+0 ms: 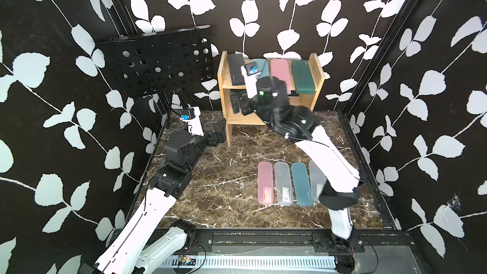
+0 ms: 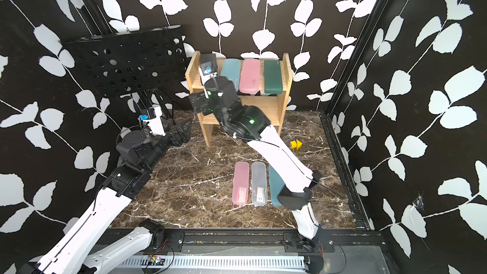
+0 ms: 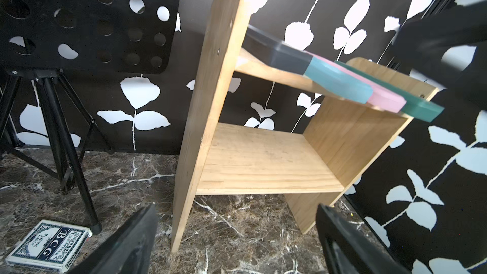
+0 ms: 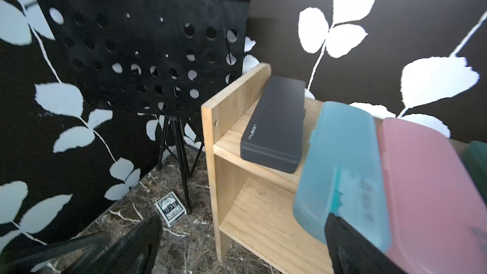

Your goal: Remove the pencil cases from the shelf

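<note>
On the wooden shelf's [image 1: 224, 86] upper board lie a black pencil case [image 4: 279, 121], a light blue case [image 4: 345, 157], a pink case [image 4: 426, 182] and a dark green case [image 1: 303, 77]. The lower board is empty. My right gripper is open with nothing between its fingers, raised in front of the shelf; its right finger overlaps the blue case in the right wrist view. My left gripper stands open and empty, left of the shelf and lower. On the table lie a pink case [image 1: 265, 182], a clear case [image 1: 284, 183], a blue case [image 1: 302, 184] and another clear case [image 1: 315, 175], partly hidden.
A black perforated panel on a tripod [image 3: 76, 157] stands left of the shelf, with a card box [image 3: 49, 245] by its foot. A small yellow object [image 2: 296, 144] lies right of the shelf. The table's left middle is clear.
</note>
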